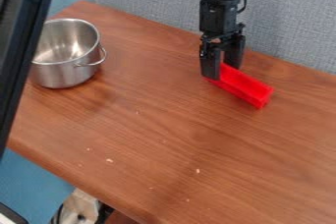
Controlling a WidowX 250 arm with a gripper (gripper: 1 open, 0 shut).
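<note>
My black gripper (222,63) hangs down at the back of the wooden table, its fingers at the upper-left end of a red bar-shaped block (247,88) lying on the table. The fingers partly cover that end, and I cannot tell whether they are closed on it.
A steel pot (63,66) with a wire handle stands at the left of the table (171,159). A grey padded wall is behind, and a dark post runs along the upper left edge. The front and middle of the table are clear.
</note>
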